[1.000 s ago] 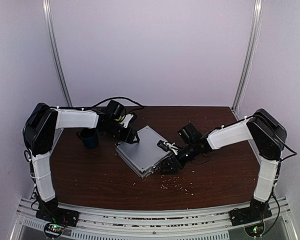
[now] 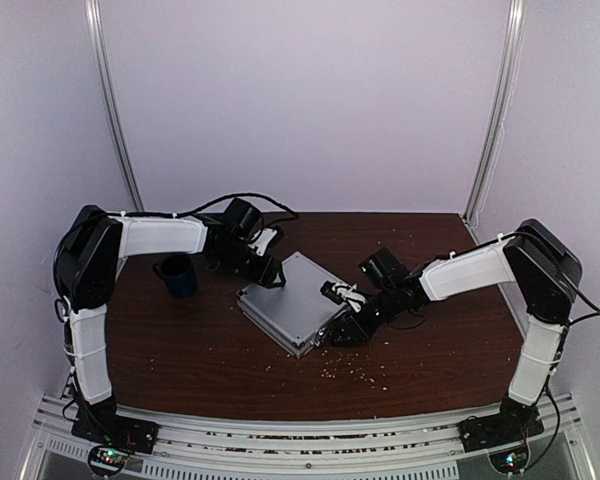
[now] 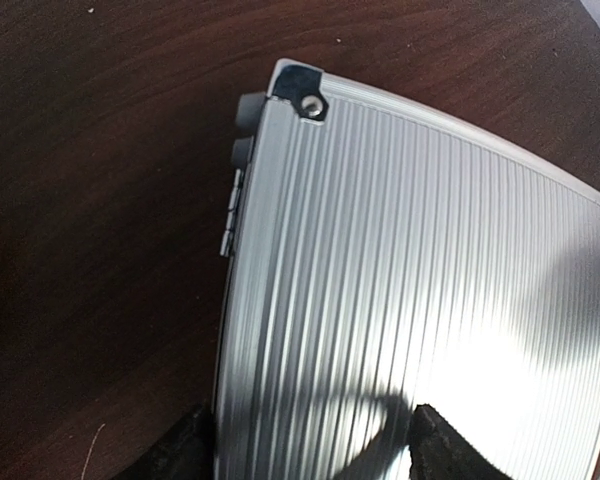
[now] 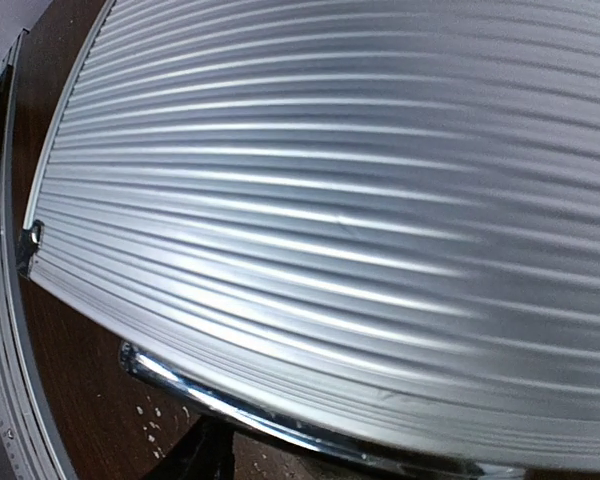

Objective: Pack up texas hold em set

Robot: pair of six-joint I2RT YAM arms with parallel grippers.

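Observation:
The silver ribbed case (image 2: 292, 298) lies closed and flat at mid-table, turned at an angle. At its upper left edge is my left gripper (image 2: 272, 276); in the left wrist view its dark fingers (image 3: 442, 445) stand apart, one beside the case wall and the other over the lid. My right gripper (image 2: 332, 334) is low at the case's front right side. In the right wrist view a chrome handle (image 4: 250, 412) runs along that side, and one dark finger (image 4: 208, 452) shows just below it. The other right finger is hidden, and the case's contents are out of sight.
A dark blue mug (image 2: 178, 276) stands left of the case, under the left forearm. Small pale crumbs (image 2: 348, 366) are scattered in front of the case. Open table lies at the back right and along the front.
The case has slid a little to the right. Both arms have shifted slightly the same way, my left gripper staying at the case's upper left edge and the right one by its front right side.

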